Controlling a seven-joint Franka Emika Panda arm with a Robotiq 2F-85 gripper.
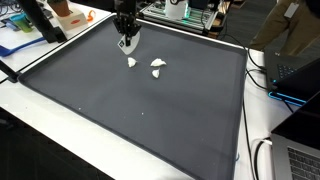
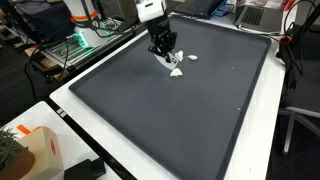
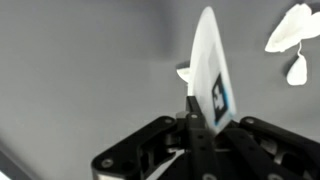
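Note:
A white piece with a small dark and blue print juts up from between the fingers of my gripper in the wrist view. The fingers are shut on it. In exterior view 1 the held white piece hangs under the gripper, over the back of the grey board, just left of centre. Small white pieces lie on the board close by: one just below the held piece, a larger one and a small one to its right. In the wrist view, the held piece partly covers one small white piece.
The grey board is mostly bare toward the front and right. Laptops stand off its right side. Clutter sits at the back left. A potted plant is near the front left in exterior view 2.

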